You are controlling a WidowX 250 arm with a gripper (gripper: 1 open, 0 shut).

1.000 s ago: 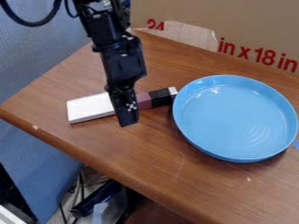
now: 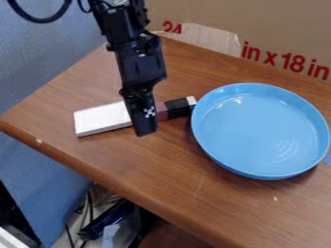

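Observation:
My black gripper [image 2: 143, 116] points down over the wooden table, in front of a long object lying there. That object shows a white block-like part [image 2: 101, 119] on the left and a dark end [image 2: 179, 108] with a reddish band on the right, beside a blue plate [image 2: 258, 133]. The middle of the object is hidden behind my gripper. Whether my fingers are open or shut on it cannot be told from this view.
A cardboard box [image 2: 265, 29] stands behind the table [image 2: 155, 194]. The table's left edge drops to a cluttered lower area with cables. The front of the table is clear.
My gripper has moved very slightly up and to the right. The plate and the long object look unmoved.

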